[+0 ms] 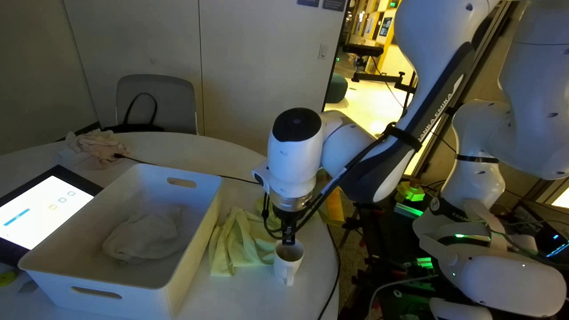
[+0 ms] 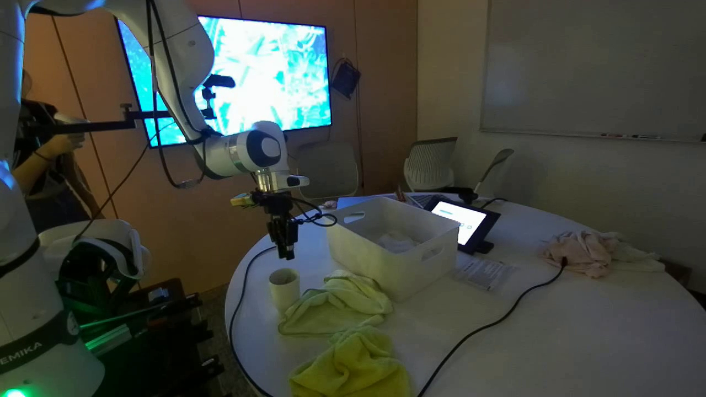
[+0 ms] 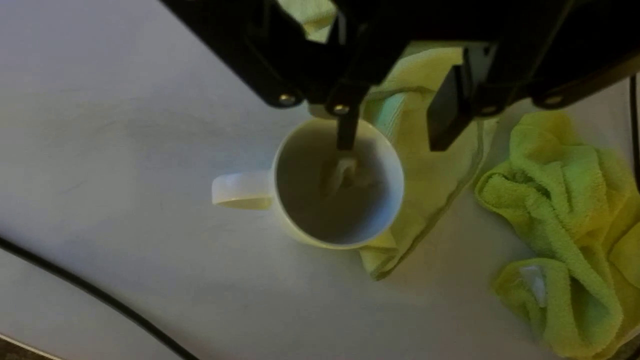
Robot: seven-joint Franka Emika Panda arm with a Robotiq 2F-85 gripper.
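A white mug [image 3: 339, 234] stands upright on the table, its handle [image 3: 243, 189] pointing left in the wrist view. Inside it, something small and pale [image 3: 345, 174] shows at the bottom; I cannot tell what it is. My gripper is over the mug, fingers apart. One fingertip [image 3: 346, 135] appears over the mug's mouth and the other [image 3: 445, 123] outside its rim, above a pale yellow cloth [image 3: 432, 162]. Nothing shows between the fingers. Exterior view 2 has the gripper [image 2: 285, 255] higher than the mug [image 2: 284, 291], with a gap between them.
Beside the cloth stands a large white bin [image 1: 197, 250] with a whitish cloth [image 1: 144, 234] in it. A yellow-green towel [image 2: 351, 367] lies close by. Black cable [image 3: 102, 297] runs along the table edge. A lit tablet [image 2: 466, 221] sits past the bin.
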